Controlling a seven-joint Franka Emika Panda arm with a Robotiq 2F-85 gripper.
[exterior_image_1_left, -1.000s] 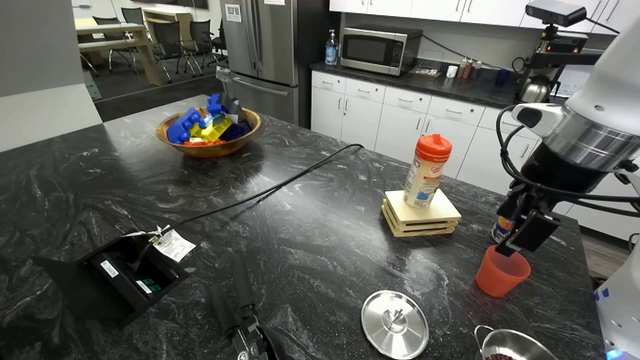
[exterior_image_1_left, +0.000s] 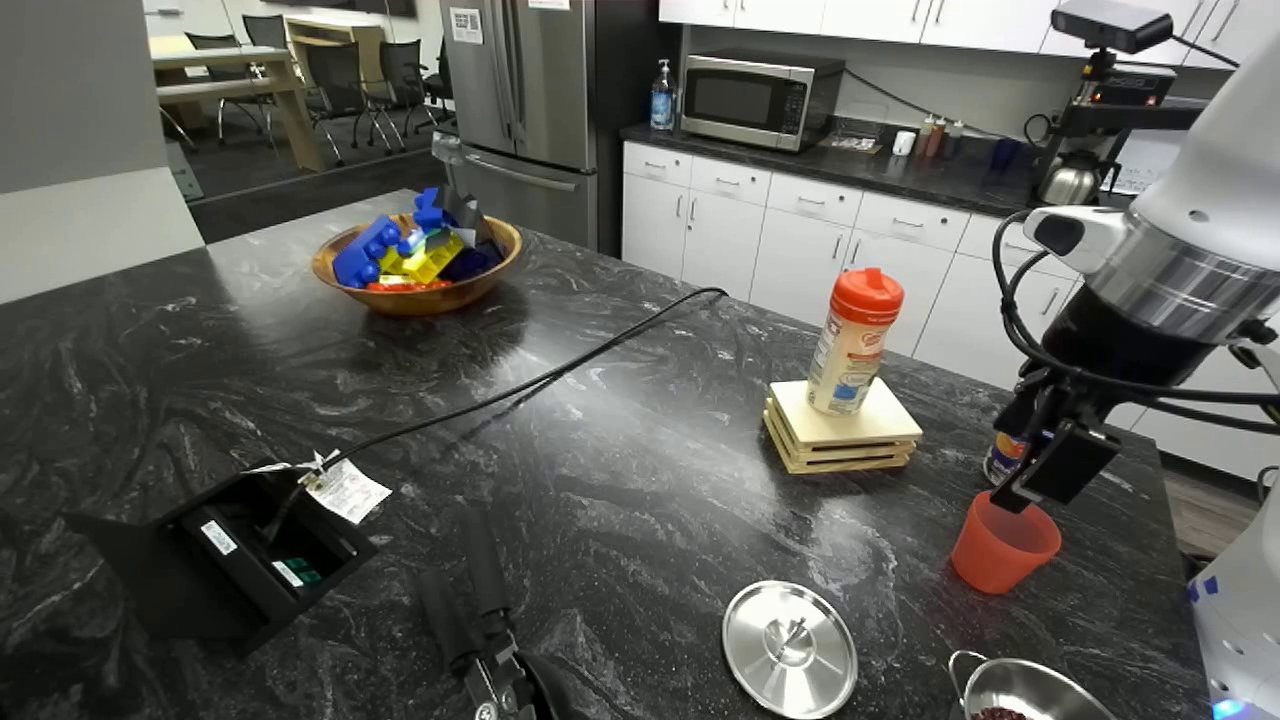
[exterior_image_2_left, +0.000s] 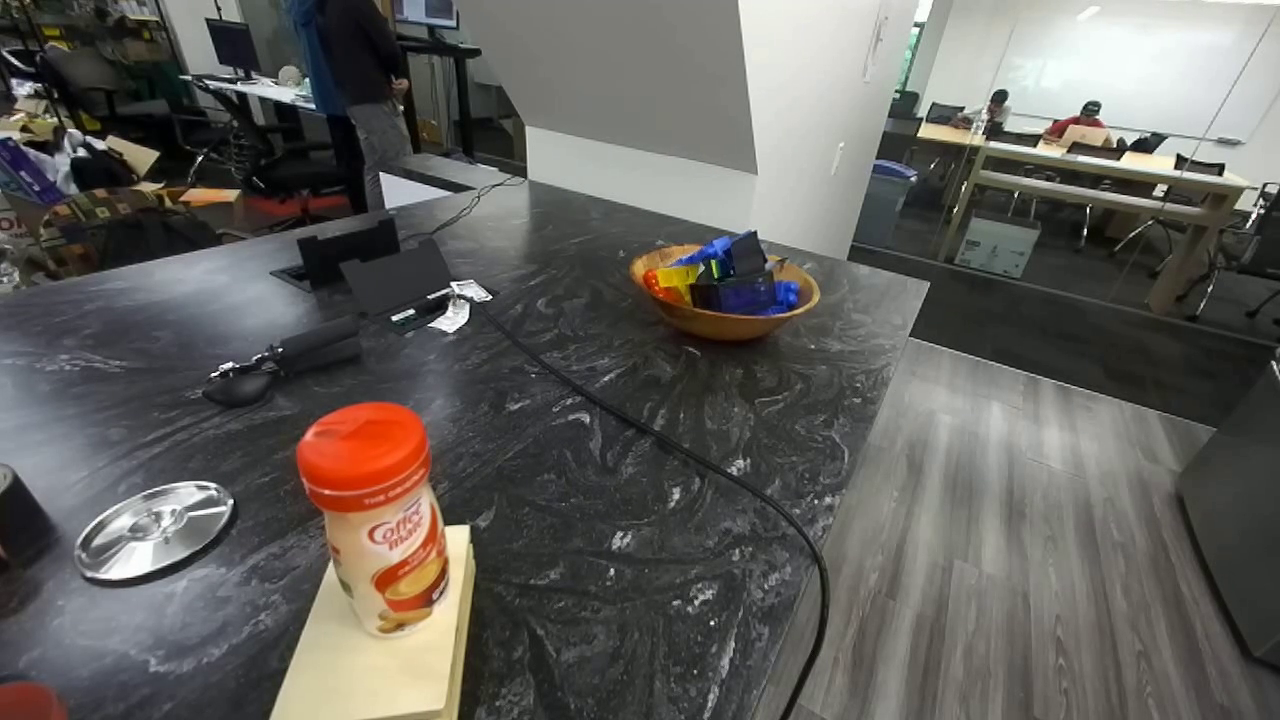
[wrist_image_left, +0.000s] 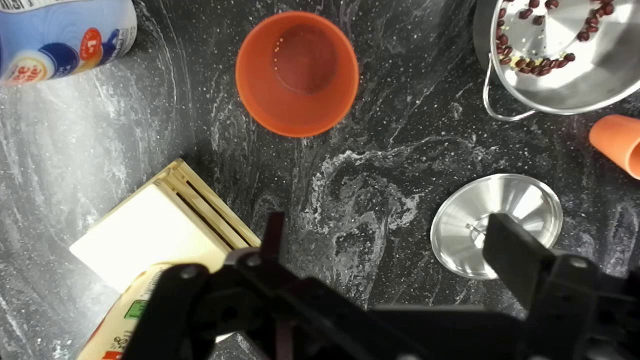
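Observation:
My gripper stands open, its two dark fingers wide apart and nothing between them. In exterior view 1 it hangs over the counter by the orange cup (exterior_image_1_left: 1005, 547), which stands upright; the wrist view looks into this cup (wrist_image_left: 297, 75) and shows a few specks inside. A steel pot (wrist_image_left: 576, 99) holds some dark red beans and pale bits. Its shiny lid (wrist_image_left: 459, 234) lies flat on the counter, partly behind one finger. A creamer bottle (exterior_image_1_left: 852, 348) with a red cap stands on stacked wooden boards (exterior_image_1_left: 840, 428).
A blue-labelled container (wrist_image_left: 66, 39) is close to the orange cup. Another orange cup (wrist_image_left: 615, 141) lies on its side near the pot. A wooden bowl of coloured blocks (exterior_image_1_left: 420, 296), a black cable (exterior_image_1_left: 540, 380) and an open black box (exterior_image_1_left: 246, 558) are farther off.

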